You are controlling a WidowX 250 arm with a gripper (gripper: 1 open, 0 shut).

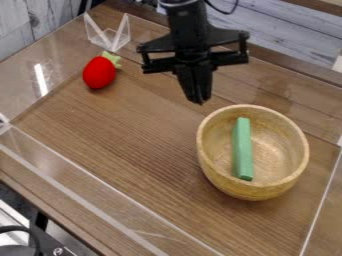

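My black gripper (198,98) hangs over the middle of the wooden table, up and left of a tan bowl (214,165). Its fingertips are close together with nothing seen between them. A green stick-like object (243,150) lies inside the bowl. A red tomato-like object (98,73) with a small green piece behind it sits at the upper left.
A clear plastic piece (107,32) stands behind the red object at the back left. The left and front of the table (107,160) are otherwise bare. Table edges show at the back and right.
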